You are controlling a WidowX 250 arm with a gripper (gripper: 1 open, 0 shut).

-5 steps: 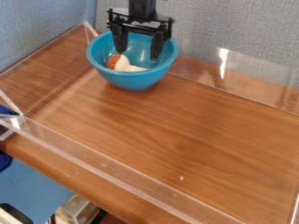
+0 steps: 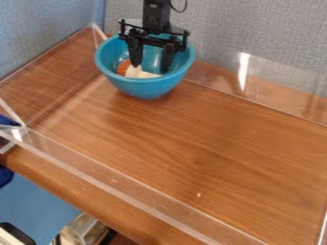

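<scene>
A teal bowl (image 2: 145,87) stands near the back left of the wooden table. My black gripper (image 2: 151,54) hangs from above with its fingers down inside the bowl. Its two fingers are apart. Below and between them lie a pale piece (image 2: 140,75) and an orange piece (image 2: 122,67) at the bowl's left side. Whether the fingers touch either piece I cannot tell.
The bare wooden tabletop (image 2: 205,163) is clear in front and to the right. Clear low walls edge the table. Grey walls stand behind and left. A dark blue object (image 2: 6,124) sits at the left edge.
My gripper has moved down into the bowl. The bowl and the pieces in it look to be in the same place.
</scene>
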